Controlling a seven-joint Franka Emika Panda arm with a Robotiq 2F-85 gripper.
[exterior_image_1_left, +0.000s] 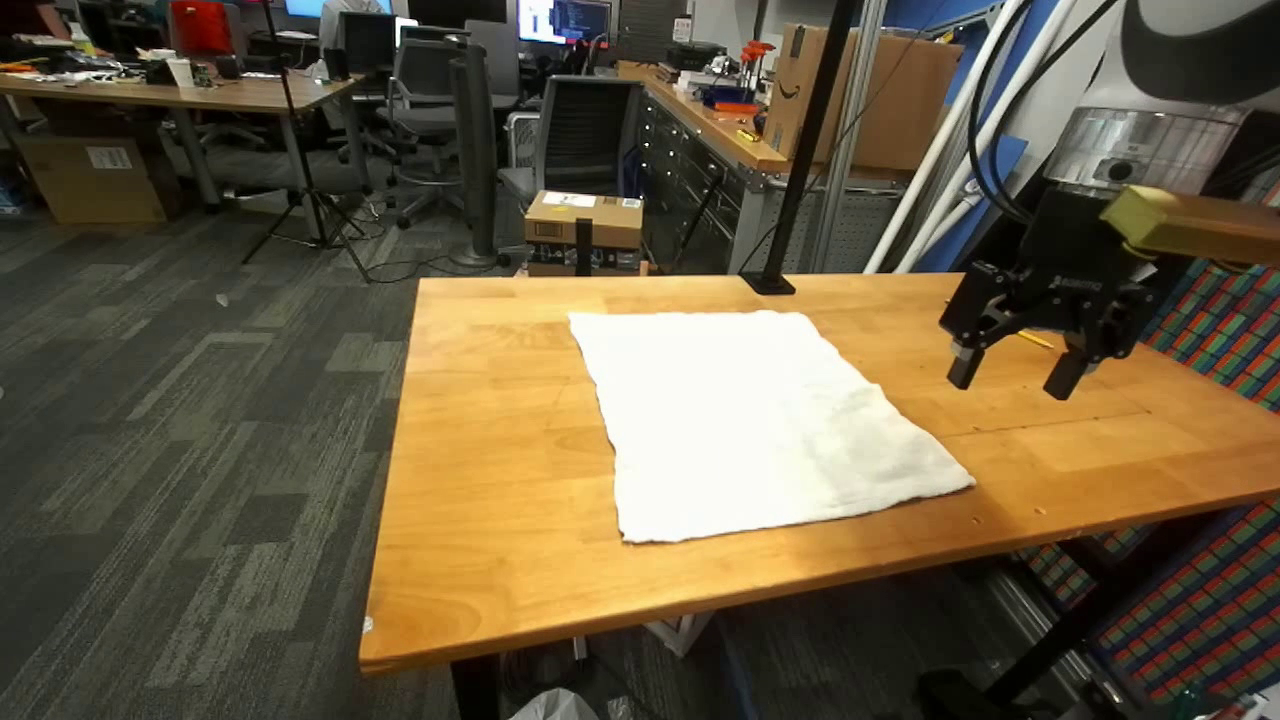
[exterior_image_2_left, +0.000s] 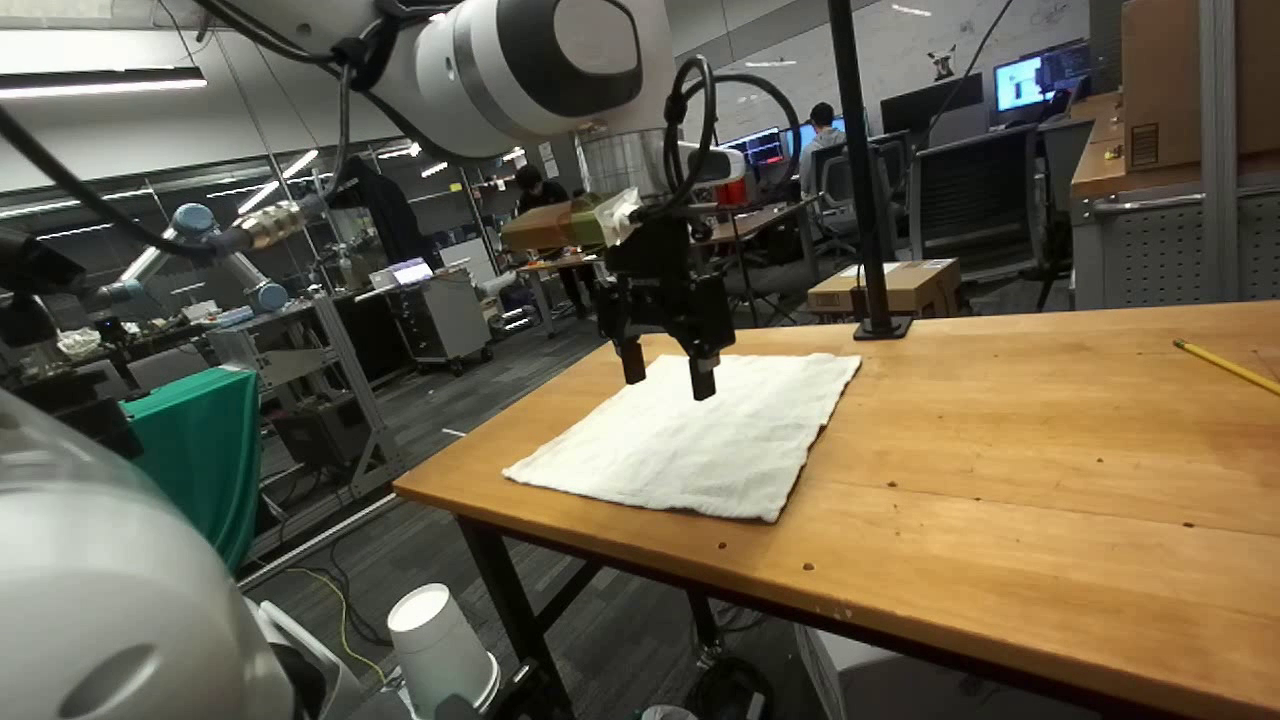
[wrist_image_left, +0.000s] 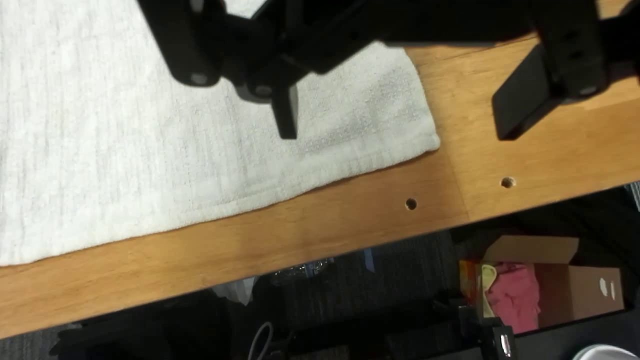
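Observation:
A white towel (exterior_image_1_left: 744, 420) lies spread almost flat on the wooden table, one corner close to the front edge. The same towel (exterior_image_2_left: 708, 444) appears in the second exterior view beyond my gripper (exterior_image_2_left: 668, 378). My gripper (exterior_image_1_left: 1014, 380) hangs above the table with its fingers wide apart and nothing between them. In the wrist view, one finger (wrist_image_left: 284, 114) appears over the towel (wrist_image_left: 150, 150), and the other finger (wrist_image_left: 523, 96) over bare wood, with the towel's corner showing between and below them.
The table's bare wood (exterior_image_1_left: 492, 480) is clear around the towel. A yellow pencil (exterior_image_2_left: 1230, 366) lies on the far side of the table. A black post (exterior_image_2_left: 882, 326) stands at the table's edge. Below the table is an open cardboard box (wrist_image_left: 549, 294) with pink cloth.

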